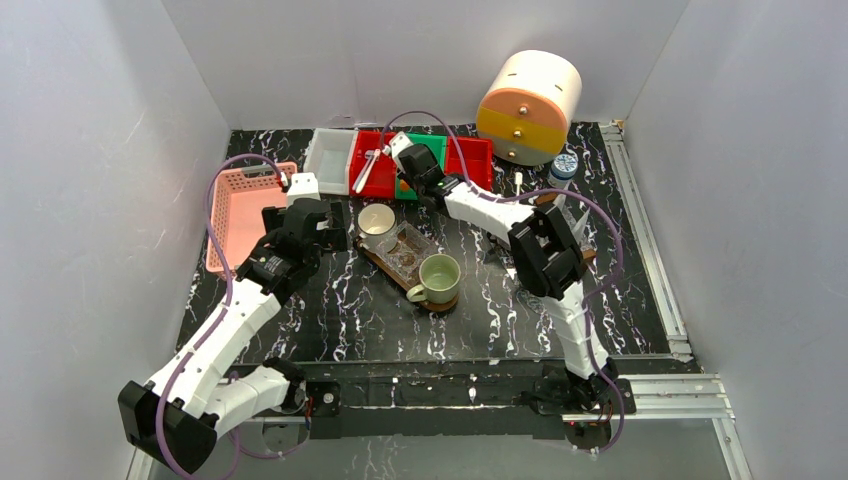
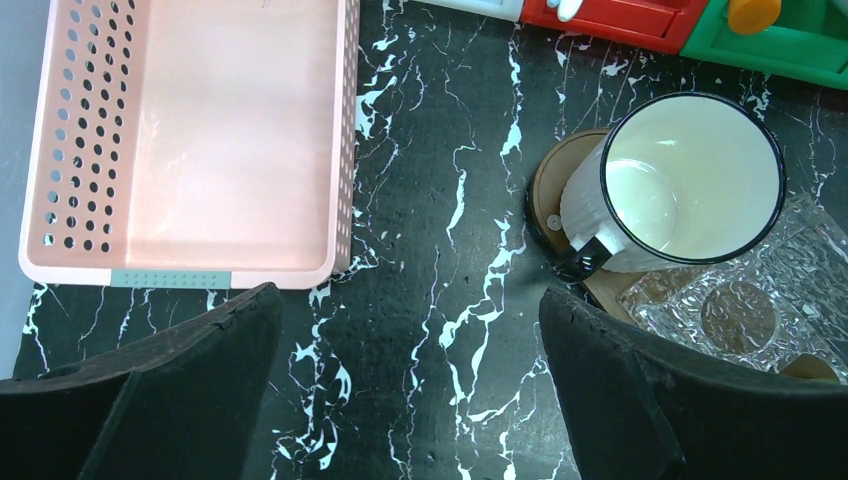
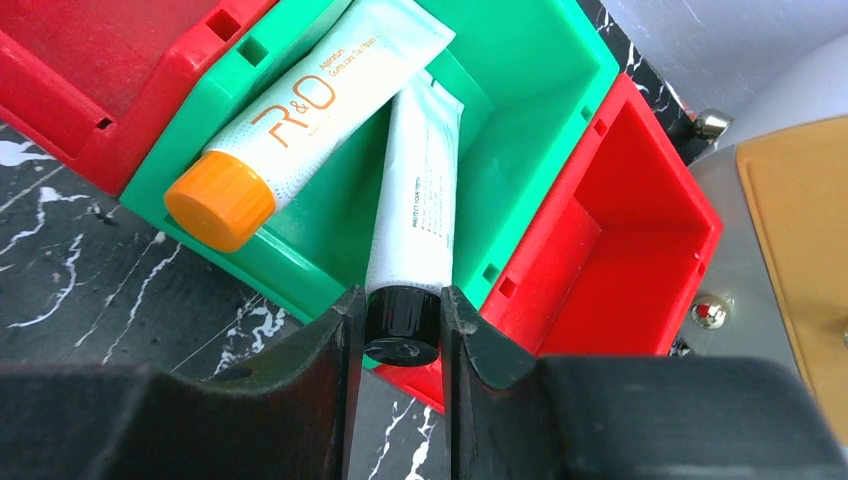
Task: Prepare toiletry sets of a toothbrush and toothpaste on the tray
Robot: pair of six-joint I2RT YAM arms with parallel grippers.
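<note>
A toothpaste tube [image 3: 415, 200] with a black cap lies in the green bin [image 3: 540, 60]. My right gripper has one finger at each side of that cap, very close to it; whether they press on it cannot be told. Beside it, a second toothpaste tube [image 3: 300, 110] with an orange cap leans over the bin's rim. White toothbrushes [image 1: 367, 172] lie in the red bin left of the green one. My left gripper stands open and empty over bare table. A wooden tray [image 1: 383, 268] carries a glass holder and two mugs.
The pink basket [image 2: 235, 150] stands at the left. On the wooden tray are a white mug [image 2: 690, 180], a clear glass holder [image 2: 740, 315] and a green mug [image 1: 437, 279]. A drum-shaped drawer unit [image 1: 528, 105] sits behind on the right. The front table area is free.
</note>
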